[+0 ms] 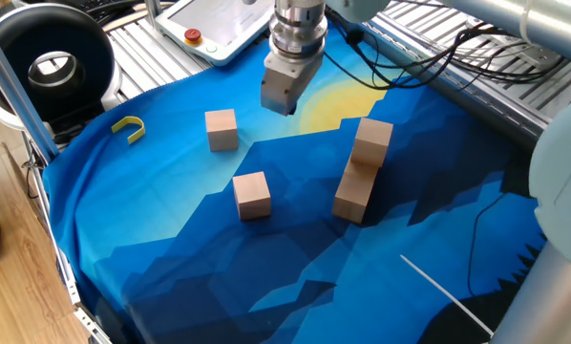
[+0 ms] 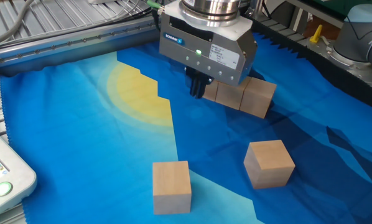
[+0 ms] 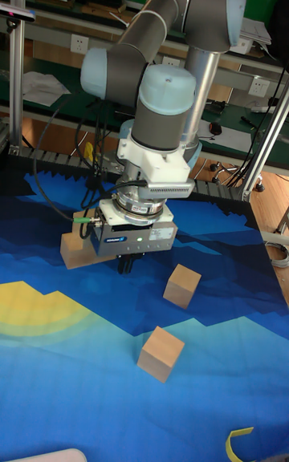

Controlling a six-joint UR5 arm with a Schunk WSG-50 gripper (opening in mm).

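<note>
My gripper (image 2: 198, 88) hangs above the cloth, its dark fingers close together in the middle of the body, with nothing visible between them. Two plain wooden cubes stand apart from each other: one on the light blue area (image 1: 222, 131), the other on the dark blue (image 1: 252, 197). A joined group of wooden blocks (image 1: 356, 189) lies to their right in exterior view 1, with a block (image 1: 371, 140) at its far end that looks raised. In exterior view 2 the gripper partly covers this group (image 2: 258, 98); in exterior view 3 it also hides much of it (image 3: 77, 249).
A yellow curved piece (image 1: 129, 128) lies near the cloth's left edge. The tablet with a red button (image 1: 209, 40) rests beyond the cloth's back edge. A thin white rod (image 1: 446, 290) is at the front right. Open cloth (image 1: 161, 191) surrounds the separate cubes.
</note>
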